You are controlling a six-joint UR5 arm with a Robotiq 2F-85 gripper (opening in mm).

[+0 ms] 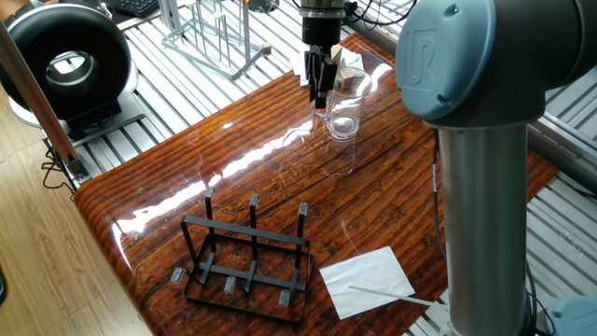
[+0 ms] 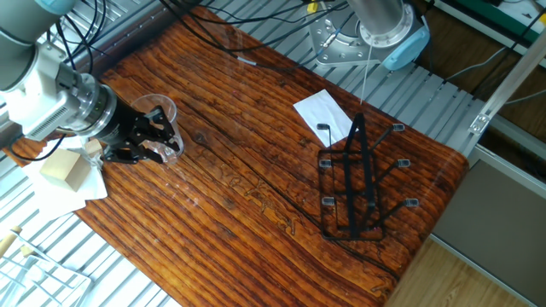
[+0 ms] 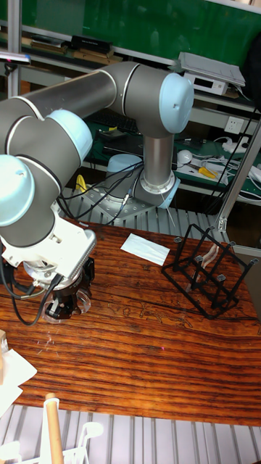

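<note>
A clear cup [image 1: 344, 123] with a side handle stands upright near the table's far end in exterior view 1. My black gripper [image 1: 320, 105] points down on its handle side, with the fingertips close to the handle. Exterior view 2 shows the gripper [image 2: 164, 145] beside the cup [image 2: 168, 115], its fingers spread apart. Whether they touch the handle cannot be made out. A black wire rack [image 1: 250, 273] with several upright prongs sits at the opposite end of the table, empty of cups.
A white sheet [image 1: 367, 282] lies beside the rack, with a thin pale stick [image 1: 392, 295] over it. Near the cup, a wooden block [image 2: 66, 170] rests on white paper. A white wire rack [image 1: 220, 42] stands off the table. Mid-table is clear.
</note>
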